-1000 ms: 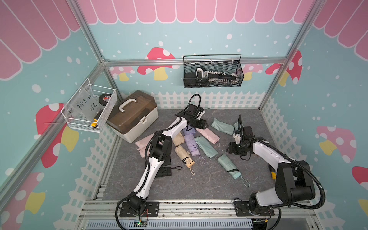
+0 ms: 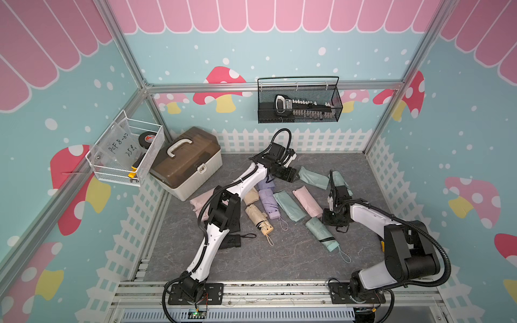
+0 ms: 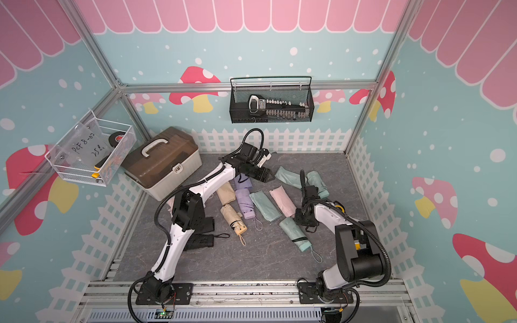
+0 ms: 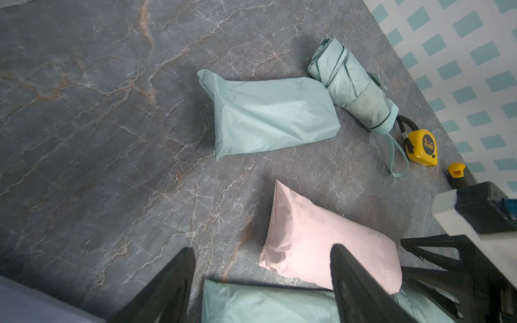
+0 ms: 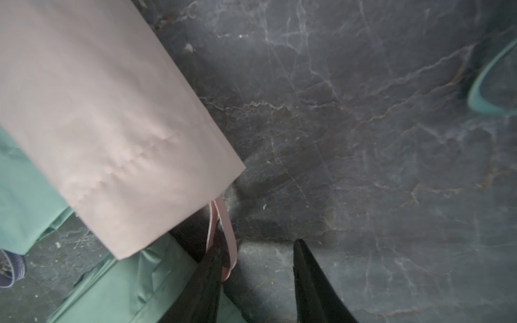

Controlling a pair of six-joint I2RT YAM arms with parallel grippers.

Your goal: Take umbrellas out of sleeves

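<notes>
A pink sleeved umbrella (image 2: pixel 308 202) lies between mint sleeves. In the right wrist view its pink strap (image 5: pixel 227 231) sticks out from the sleeve's end (image 5: pixel 140 172), and my right gripper stands open at that strap, one fingertip against or just over it. My left gripper is raised over the pink sleeve's far end, open, nothing between its fingers. An empty-looking mint sleeve (image 4: pixel 269 115) lies at the back beside a bare mint umbrella (image 4: pixel 352 86). Purple (image 2: pixel 269 202), beige (image 2: pixel 259 219) and strapped mint (image 2: pixel 322 234) umbrellas lie nearer.
A toolbox (image 2: pixel 183 161) stands at the back left; wire baskets (image 2: pixel 299 105) hang on the walls. A yellow tape measure (image 4: pixel 421 147) lies at the right edge. Black items (image 3: pixel 199 241) lie front left. The front centre floor is clear.
The pink umbrella has shifted right toward my right gripper, mostly in the earlier interval. My left gripper moved right. My right gripper has moved slightly down toward the strap.
</notes>
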